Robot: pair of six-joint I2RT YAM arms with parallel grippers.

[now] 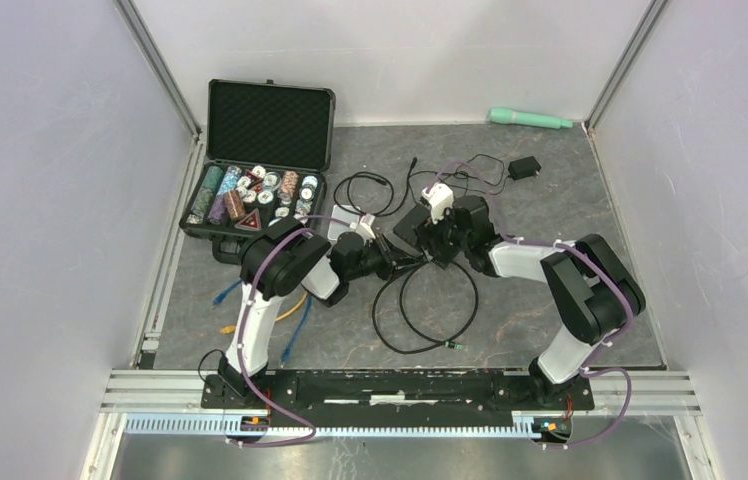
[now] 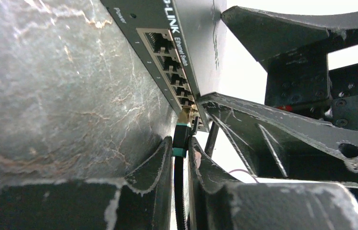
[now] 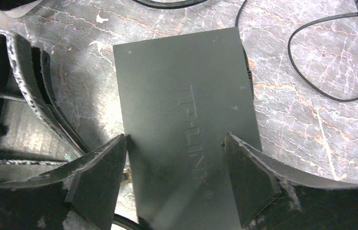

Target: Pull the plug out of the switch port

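The black TP-LINK switch (image 2: 201, 52) shows its row of ports (image 2: 162, 52) in the left wrist view. A cable plug (image 2: 181, 136) with a metallic tip is at the lower ports; whether its tip is seated is unclear. My left gripper is shut on this plug. My right gripper is part open over the switch's top (image 3: 186, 72), its fingers at either side of the lid in the right wrist view. In the top view both grippers meet near the middle.
An open case of poker chips (image 1: 250, 195) is at the back left. A power adapter (image 1: 524, 167) and green cylinder (image 1: 530, 118) lie at the back right. Loose cables (image 1: 430, 344) lie in front; the right side of the floor is fairly clear.
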